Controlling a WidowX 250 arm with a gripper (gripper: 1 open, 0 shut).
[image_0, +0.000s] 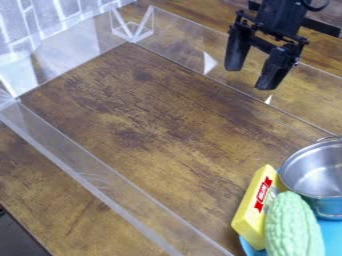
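Observation:
My black gripper (258, 63) hangs at the top right of the camera view, above the back of the wooden surface, its two fingers spread apart with nothing between them. At the lower right are a yellow box (253, 211) with a red label, a steel pot (315, 185) and a green corn-like object (293, 229) on a blue surface (251, 245).
Clear plastic walls (100, 185) border the wooden work area (154, 120), which is empty across its middle. The pot, box and green object crowd the lower right corner.

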